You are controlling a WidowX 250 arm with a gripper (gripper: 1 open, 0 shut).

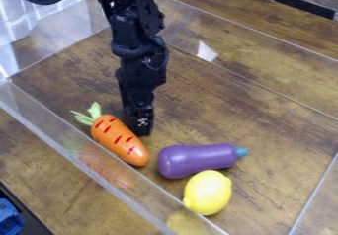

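Observation:
My black gripper (137, 116) hangs low over the wooden floor, just behind an orange toy carrot (119, 140) with green leaves. Its fingertips are dark and partly hidden behind the carrot, so what lies between them is hard to see; nothing held shows. A purple toy eggplant (195, 160) lies to the right of the carrot, and a yellow toy lemon (208, 193) sits in front of the eggplant.
A clear plastic wall runs along the left and front-left, beside the carrot. A blue object (7, 219) shows outside it at the lower left. The floor behind and right of the toys is clear.

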